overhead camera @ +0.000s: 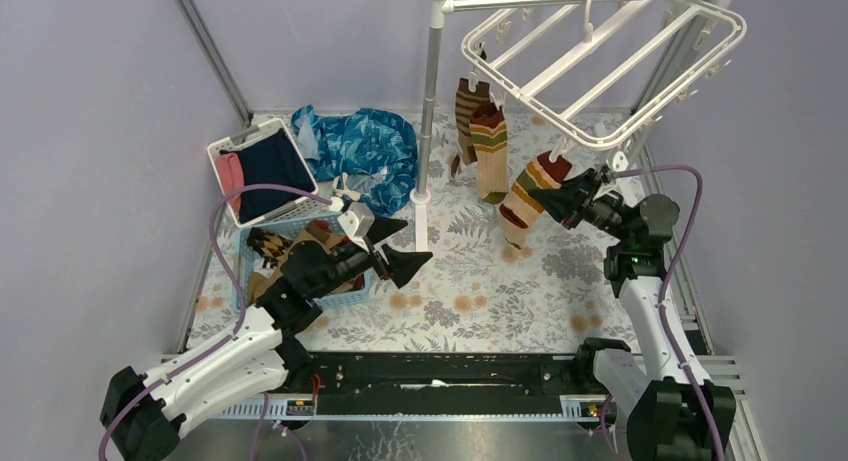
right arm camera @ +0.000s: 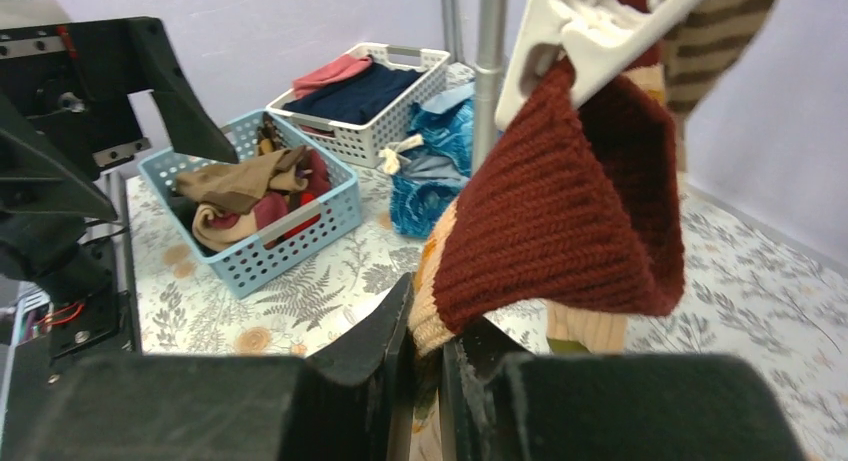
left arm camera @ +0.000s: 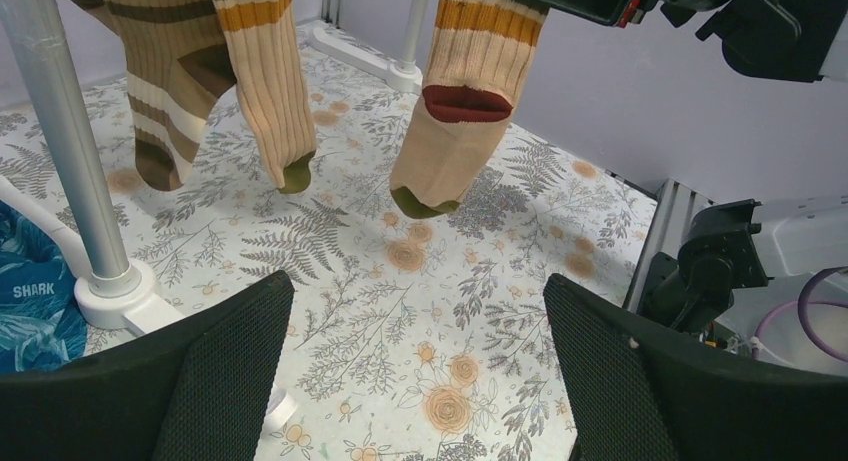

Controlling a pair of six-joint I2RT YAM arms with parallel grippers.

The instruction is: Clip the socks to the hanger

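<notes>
From the near corner of the white hanger point(overhead camera: 545, 111) hangs a striped sock point(overhead camera: 524, 200) with a dark red cuff. My right gripper point(overhead camera: 556, 203) is shut on this sock below its cuff; in the right wrist view the red cuff point(right arm camera: 550, 211) rises above the fingers, one edge in a white clip point(right arm camera: 600, 41). Further left, a striped sock point(overhead camera: 491, 161) and a brown striped sock point(overhead camera: 471, 121) hang from the same hanger. My left gripper point(overhead camera: 418, 245) stands open near the blue basket with nothing between its fingers, well apart from the hanging socks.
A blue basket point(right arm camera: 250, 273) holding several socks stands at the left, partly under my left arm. Behind it are a white basket point(overhead camera: 232, 198) of folded cloth and a blue bag point(overhead camera: 370, 146). The hanger's stand pole point(overhead camera: 430, 121) rises between bag and socks.
</notes>
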